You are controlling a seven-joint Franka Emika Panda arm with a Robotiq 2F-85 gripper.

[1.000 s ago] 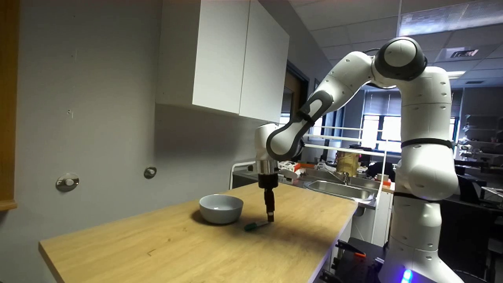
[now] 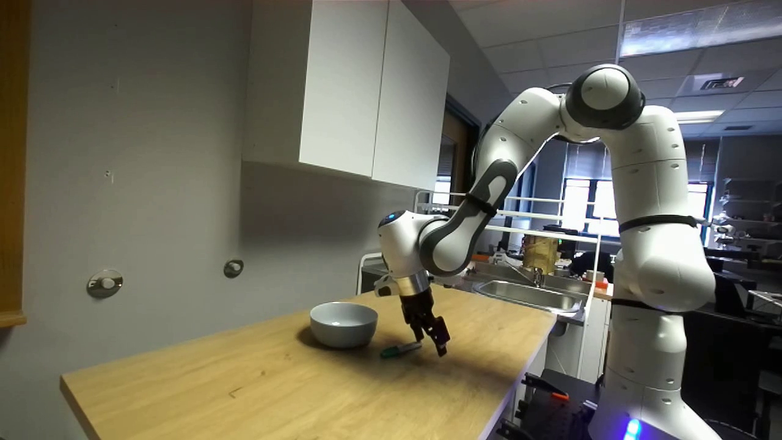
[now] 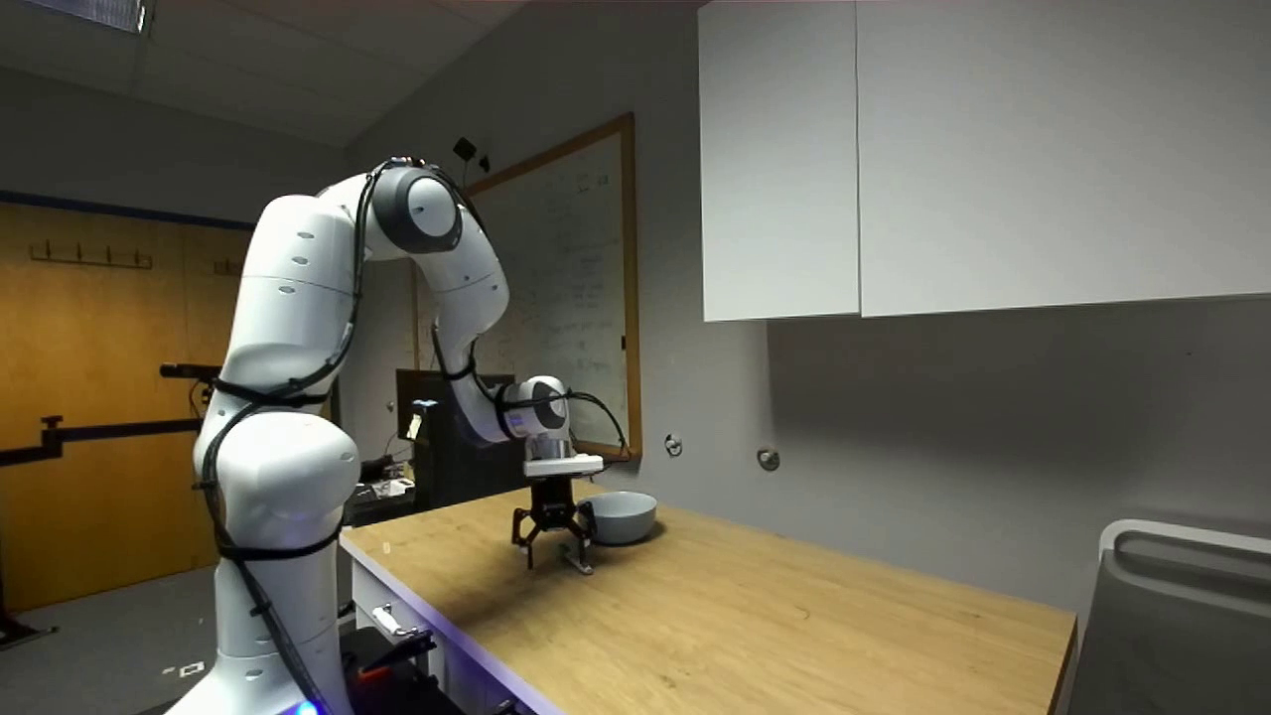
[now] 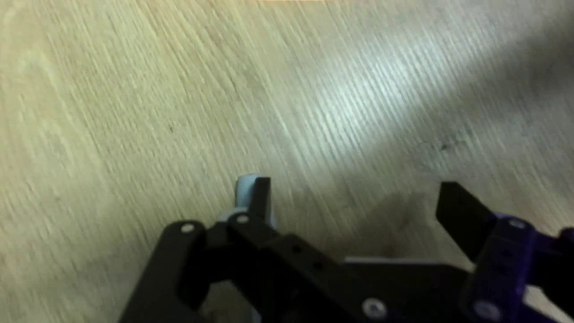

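Observation:
A marker with a green cap point(image 2: 390, 352) and a grey body lies on the wooden table point(image 2: 293, 396), in front of the grey bowl point(image 2: 343, 330). My gripper point(image 2: 430, 344) points down just at the marker's right end. It stands open, fingers spread, low over the table. In the wrist view, the marker's pale end point(image 4: 245, 189) shows beside the left finger, which hides part of it. Between the two fingertips in that view there is only bare wood. Exterior view 2 shows the bowl point(image 3: 623, 519) close behind the gripper point(image 3: 557, 555).
White wall cabinets point(image 2: 348, 88) hang above the back of the table. Beyond the table's far right end is a sink point(image 2: 529, 294). The table's left part in exterior view 1 is clear.
The gripper has turned about its vertical axis, so both fingers now show spread in exterior view 1. The wrist has shifted slightly left and tilted. The marker and bowl look unmoved.

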